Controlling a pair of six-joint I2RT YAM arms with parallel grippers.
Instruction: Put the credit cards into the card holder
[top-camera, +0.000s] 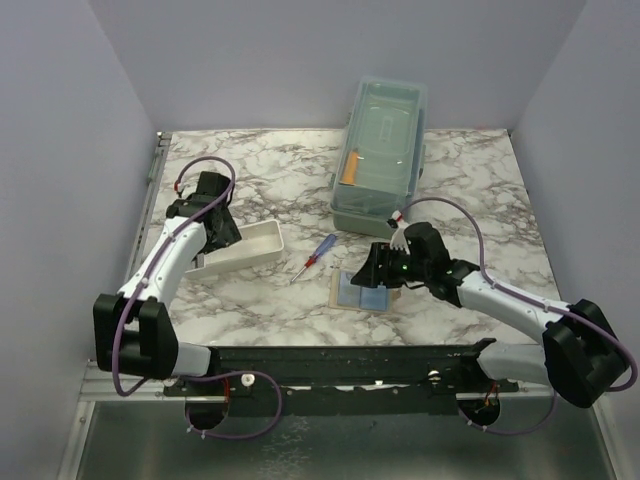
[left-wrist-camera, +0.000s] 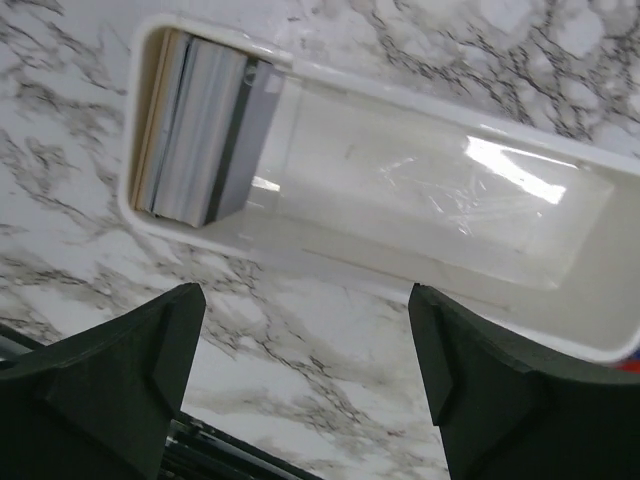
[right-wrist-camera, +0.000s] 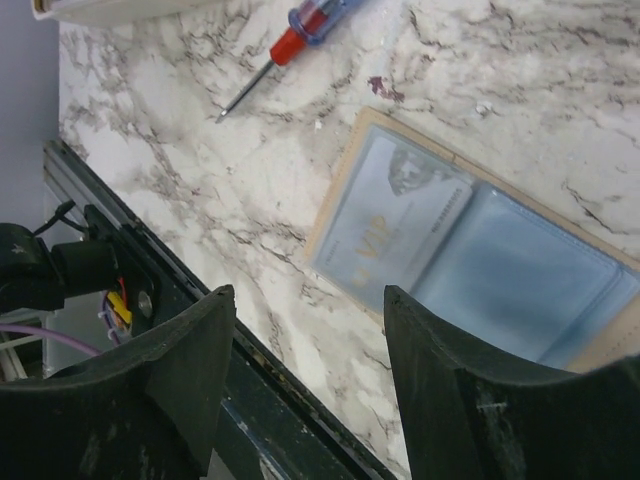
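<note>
The card holder (right-wrist-camera: 518, 280) lies on the table below my right gripper, a light card marked "VIP" (right-wrist-camera: 385, 215) in its left compartment and a blue one beside it. My right gripper hangs above it, fingers apart, nothing seen between. My left gripper is open over a white plastic tray (left-wrist-camera: 420, 190) on the left, where a stack of thin upright cards or slabs (left-wrist-camera: 195, 130) fills one end.
A screwdriver (top-camera: 320, 250) lies between tray and holder. A large lidded translucent box (top-camera: 385, 130) stands at the back middle. Free marble surface lies at the back left and right.
</note>
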